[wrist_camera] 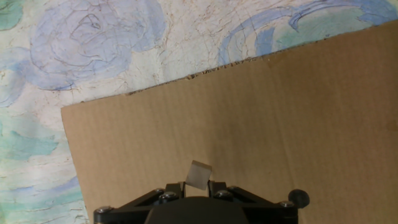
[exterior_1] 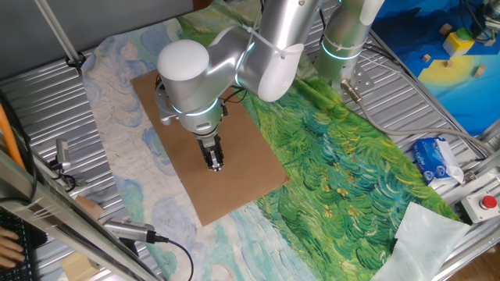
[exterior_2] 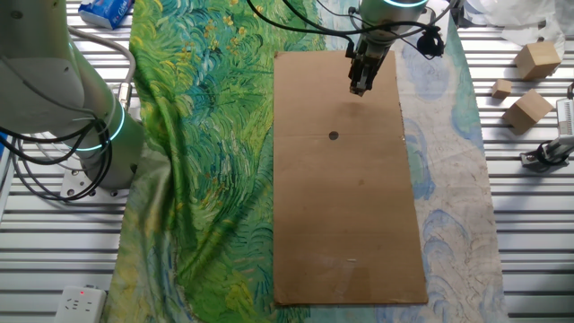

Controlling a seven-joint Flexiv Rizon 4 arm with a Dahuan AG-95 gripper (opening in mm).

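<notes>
My gripper hangs over the brown cardboard sheet, pointing down. In the wrist view a small grey-brown block sits at the fingertips, tilted a little, and the gripper is shut on it. From the other side, in exterior view 2, the gripper is above the far end of the cardboard; the block is too small to make out clearly there. A flat black round spot lies on the cardboard, apart from the gripper. The same spot shows at the lower right of the wrist view.
Painted cloth lies under the cardboard, with folds near the arm's base. Wooden blocks stand off to the side on the slatted table. A blue-and-white packet and a red button box are at the edge. Most of the cardboard is bare.
</notes>
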